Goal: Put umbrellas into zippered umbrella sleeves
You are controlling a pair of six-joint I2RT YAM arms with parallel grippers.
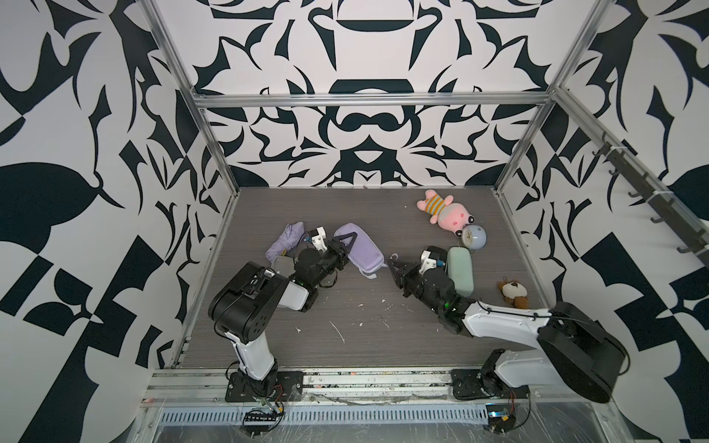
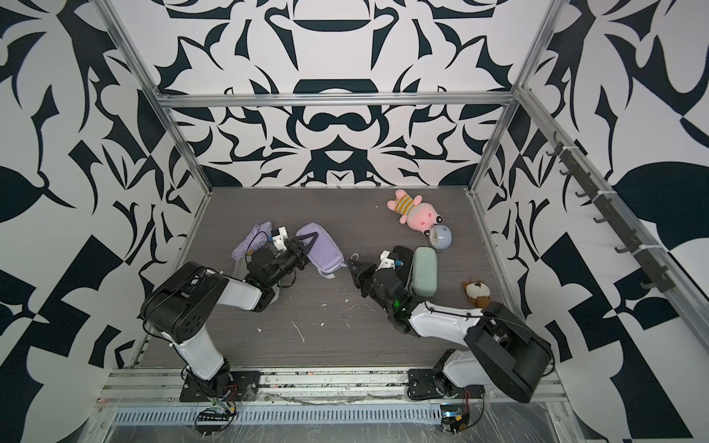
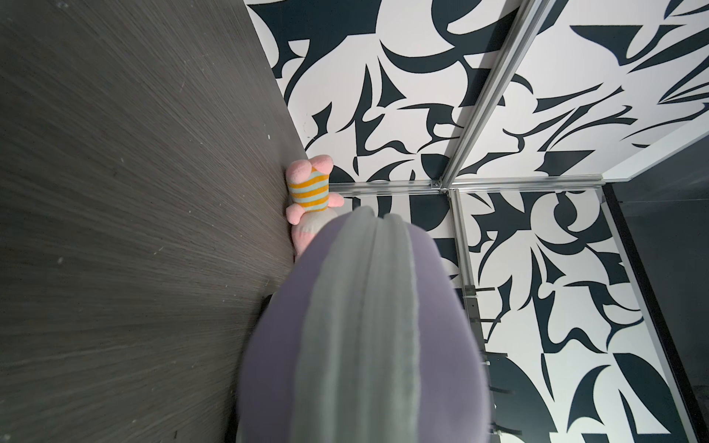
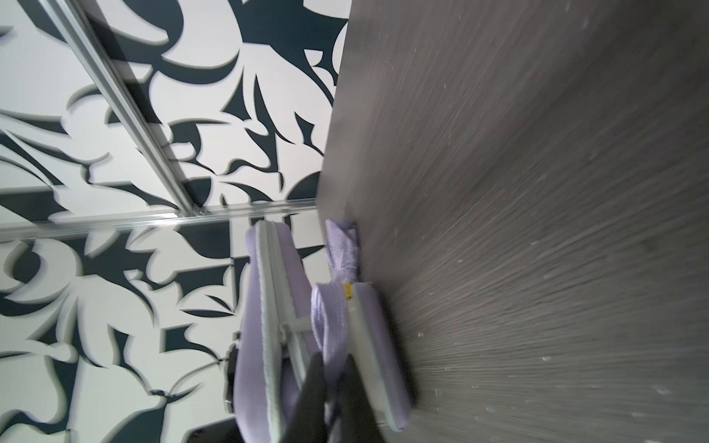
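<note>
My left gripper is shut on a lilac zippered sleeve, held at its upper end; it fills much of the left wrist view. A folded lilac umbrella lies left of it, largely behind the left arm, by another pale case. My right gripper is just off the held sleeve's lower right end. In the right wrist view a lilac strap hangs in front of its dark fingertips, which appear shut; whether it touches them I cannot tell.
A mint case and a dark item lie right of my right gripper. A pink plush toy, a round grey-blue object and a brown toy are on the right. The front middle of the table is clear apart from scraps.
</note>
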